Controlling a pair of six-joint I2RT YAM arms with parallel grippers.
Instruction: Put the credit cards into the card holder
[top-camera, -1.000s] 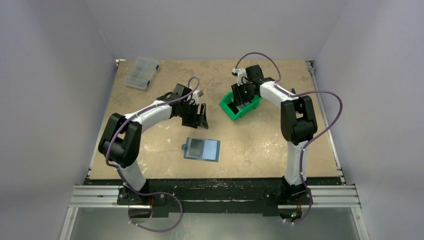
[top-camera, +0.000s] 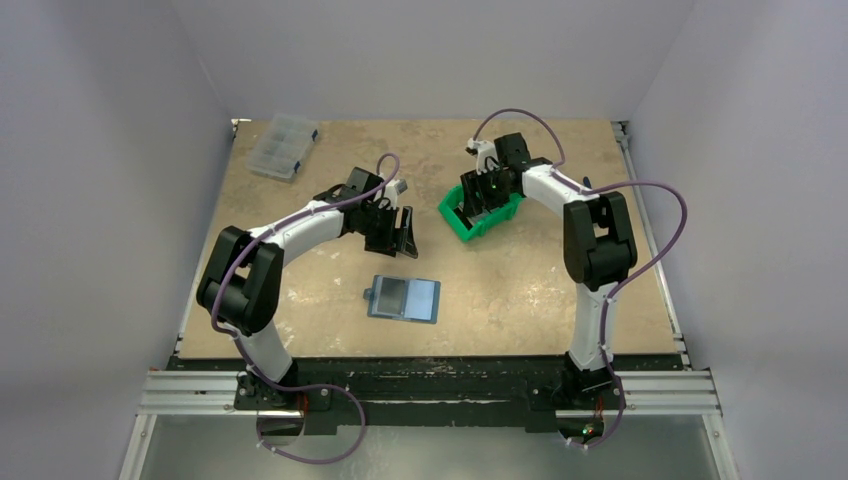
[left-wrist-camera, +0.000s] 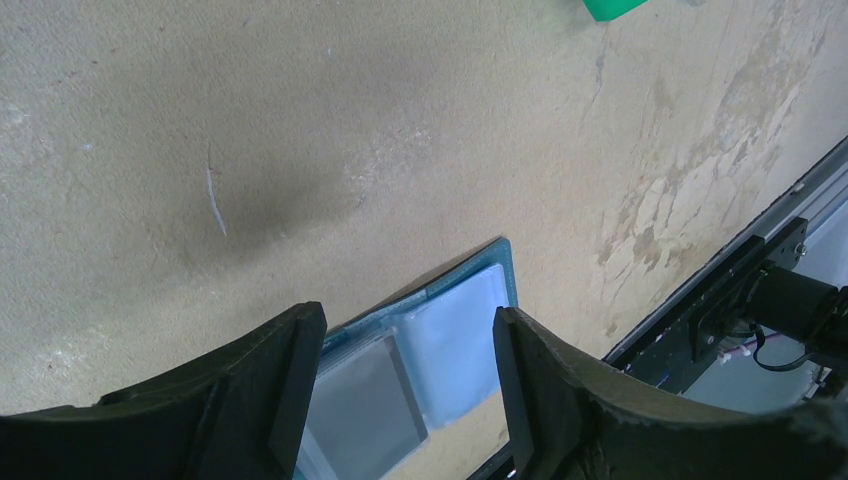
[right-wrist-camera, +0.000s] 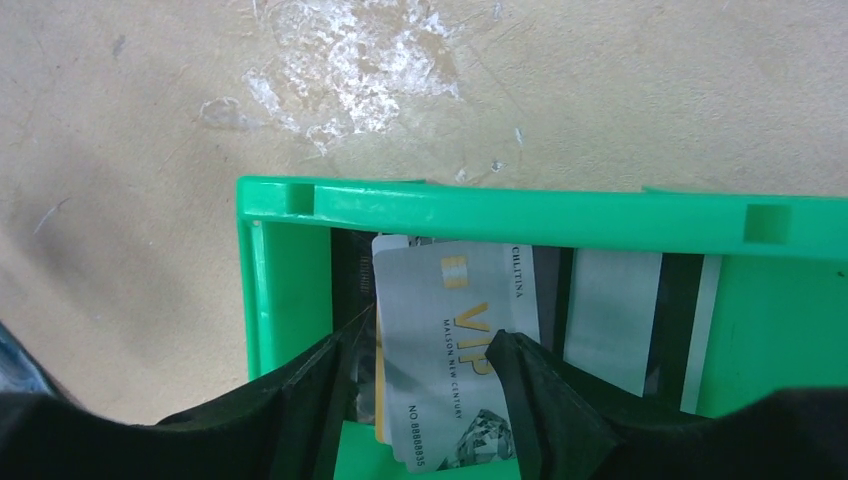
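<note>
Several cards lie in a green box (right-wrist-camera: 560, 217). A silver VIP card (right-wrist-camera: 440, 300) is uppermost, over other cards whose edges show at its left. My right gripper is open over this card, one finger at each side of its middle; whether the tips touch it I cannot tell. The card holder (top-camera: 402, 299), blue-rimmed with a grey panel and a pale blue one, lies flat near the table's front. Beyond it, my left gripper (top-camera: 394, 245) hovers open and empty. In the left wrist view, the holder's pale panel (left-wrist-camera: 456, 340) shows partly between the fingers.
A clear plastic case (top-camera: 283, 147) lies at the back left. More cards, one pale (right-wrist-camera: 612, 310), are in the right part of the green box. Bare table (top-camera: 500, 300) stretches right of the holder.
My right gripper has shifted slightly toward the front and down over the green box, and its fingers stand wider apart. The left arm and the holder have stayed still.
</note>
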